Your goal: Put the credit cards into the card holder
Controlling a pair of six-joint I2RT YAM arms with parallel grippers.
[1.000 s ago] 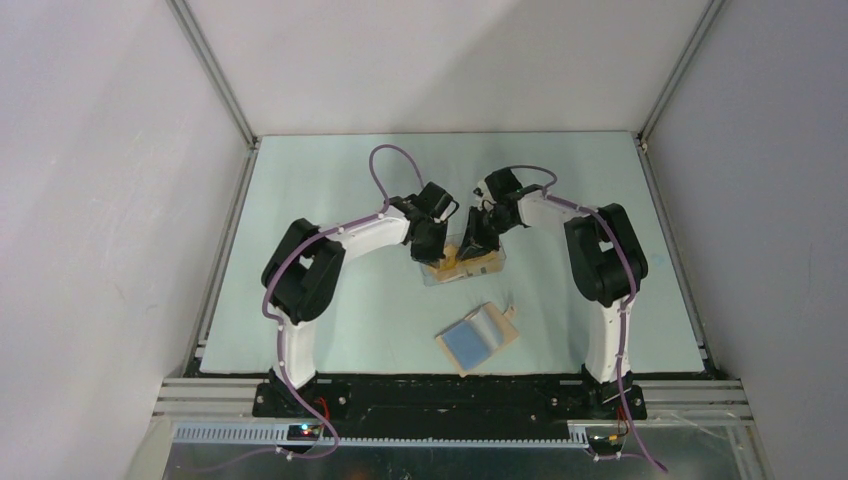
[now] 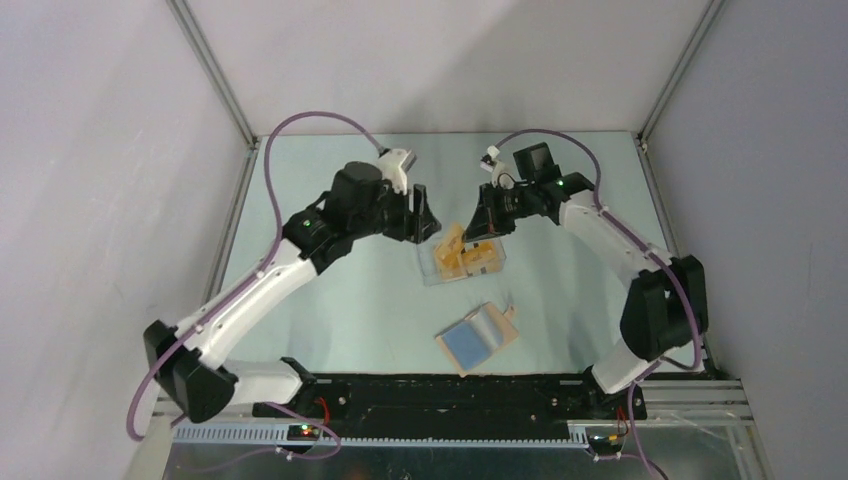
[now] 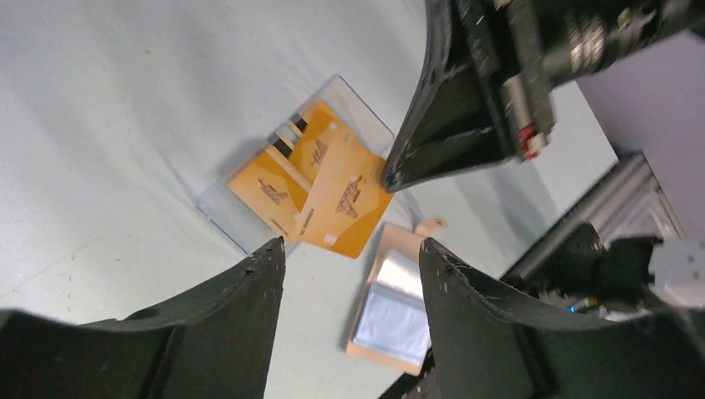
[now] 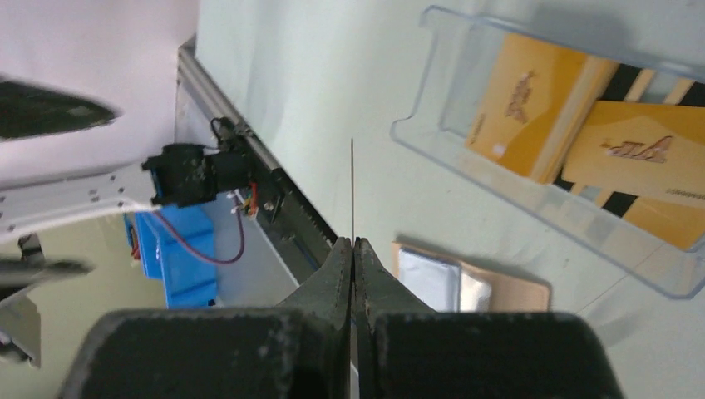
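My right gripper [image 2: 470, 234] is shut on an orange credit card, seen edge-on as a thin upright line in the right wrist view. Beneath it a clear plastic card holder [image 4: 420, 83] holds several orange cards [image 4: 524, 100], some leaning or lying askew. My left gripper [image 2: 418, 222] is raised left of the right one, its fingers apart and empty in the left wrist view.
An open tan wallet [image 2: 505, 335] with clear plastic pockets lies in front of the holder. White walls surround the bench [image 2: 300, 170]; much of its surface is clear.
My left gripper has risen and drawn back from the holder and the card, its fingers now apart. The right arm has lifted higher, with the card at its fingertips.
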